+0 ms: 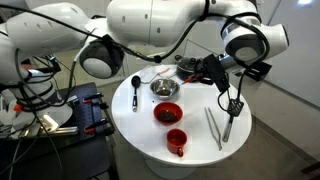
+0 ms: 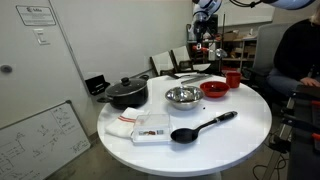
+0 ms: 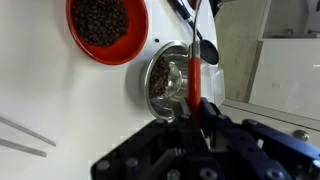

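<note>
A utensil with a red handle (image 3: 194, 80) and a thin metal end is held in my gripper, which is shut on the handle. In the wrist view the utensil points away from the fingers, passing in front of the metal bowl's edge. Dark beans lie inside that metal bowl (image 3: 155, 98), and a larger heap fills the red bowl (image 3: 137, 42). Exterior view 1 shows the metal bowl (image 1: 166, 88) behind the red bowl (image 1: 167, 113), with my gripper above the table to their right. The utensil's far tip is hard to make out.
A red mug (image 1: 176, 141) stands near the front edge. Tongs (image 1: 213, 128) and a black spatula (image 1: 234, 117) lie at the right. A black ladle (image 2: 190, 133), white tray (image 2: 151, 131) and lidded black pot (image 2: 130, 92) occupy other parts of the table.
</note>
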